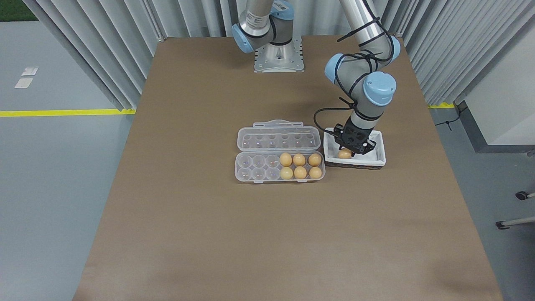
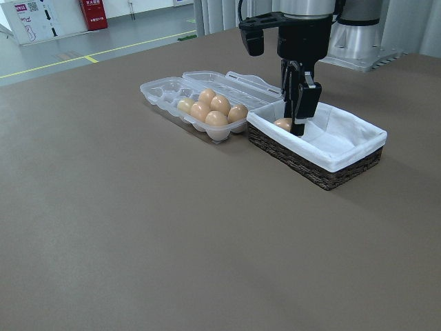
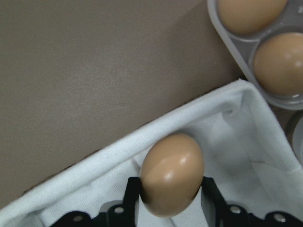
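Note:
My gripper is down in a white cloth-lined wicker basket (image 2: 324, 155), its two fingertips pressed to either side of a brown egg (image 3: 173, 165) near the basket's wall, shut on it. In the front view the egg (image 1: 345, 154) shows partly beneath the gripper (image 1: 353, 148). Beside the basket lies an open clear plastic egg carton (image 1: 250, 165), its lid (image 1: 266, 138) folded back; six eggs (image 1: 299, 172) sit in two rows at the end nearest the basket, the other cups empty.
The brown table (image 1: 291, 235) is clear in front and to the left of the carton. The base of my own arm (image 1: 278, 64) stands at the back edge. Grey curtains line the wall behind.

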